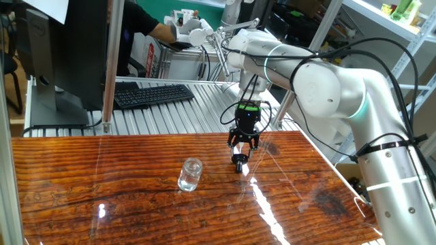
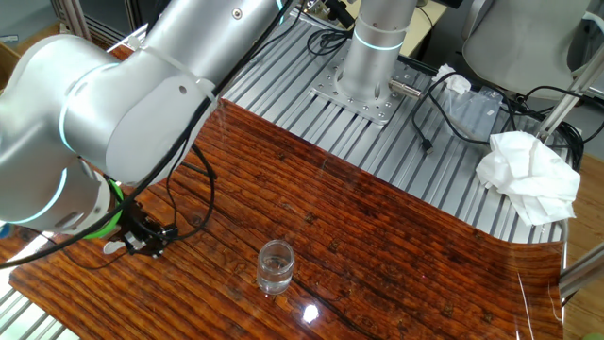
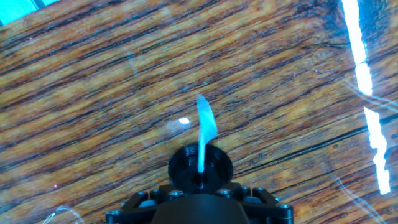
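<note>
A small black round-topped object [image 1: 239, 159] with a narrow lower part is at the table's far side, just under my gripper [image 1: 243, 145]. In the wrist view it appears as a black cup-like round [image 3: 180, 168], with a pale bluish blade-shaped streak [image 3: 207, 124] across it; whether that is a solid piece or a reflection I cannot tell. My gripper's fingers stand spread apart above the black object, with no grip on it showing. In exterior view 2 the gripper [image 2: 151, 247] is small and partly covered by cables. A clear glass [image 1: 190, 175] of clear liquid stands upright, apart from the gripper.
The glossy wooden table [image 1: 122, 204] is mostly bare around the glass [image 2: 276, 266]. Behind it lie a ribbed metal surface with a keyboard [image 1: 153, 96] and a monitor stand. Crumpled white tissue [image 2: 528, 178] sits beyond the table edge. Cables loop round the wrist.
</note>
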